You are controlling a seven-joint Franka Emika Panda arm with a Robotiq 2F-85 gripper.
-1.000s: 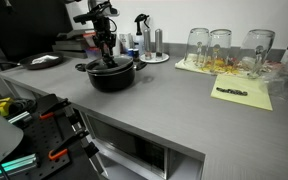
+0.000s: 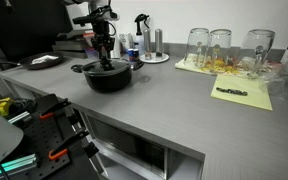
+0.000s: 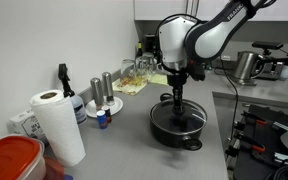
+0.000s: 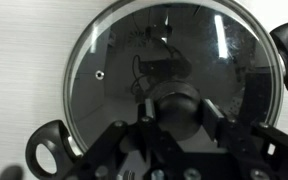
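Observation:
A black pot [image 2: 109, 82] stands near the counter's left front edge, its two side handles [image 4: 50, 150] showing in the wrist view. The clear glass lid [image 4: 104, 100] covers its mouth and looks about level with the rim. From above, my gripper reaches down and is shut on the lid's round black knob [image 4: 176, 103]. In the second exterior view the gripper [image 3: 179, 101] stands over the middle of the pot [image 3: 172, 128]. Whether the lid touches the rim all round cannot be made out.
Behind the pot stand metal shakers [image 3: 107, 84], a blue can [image 3: 101, 119] and a paper towel roll [image 3: 56, 127]. Glass mugs [image 2: 220, 47] rest on a yellow cloth [image 2: 243, 90] farther right. A black pan [image 2: 44, 62] lies at far left. Mid-counter is clear.
The gripper and lid appear slightly lower over the pot than before, and the lid looks darker. The pot has moved slightly to the left.

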